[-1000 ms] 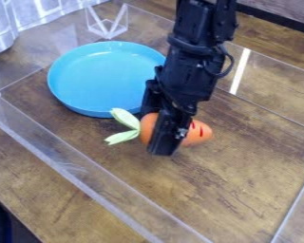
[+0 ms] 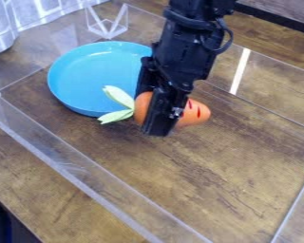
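Observation:
An orange toy carrot (image 2: 190, 111) with pale green leaves (image 2: 118, 105) is held in my black gripper (image 2: 156, 112), which is shut on it near the middle of the view. The leaves stick out to the left, in front of a blue plate (image 2: 85, 74). The gripper and carrot hide part of the plate's right side.
Clear plastic panels (image 2: 61, 163) run along the left and front of the wooden surface (image 2: 224, 185). The wood is bare to the right and in front of the carrot. A white bunched item (image 2: 0, 19) sits at the top left.
The gripper, holding the carrot, has risen in the view and shifted slightly left. The plate has not visibly moved.

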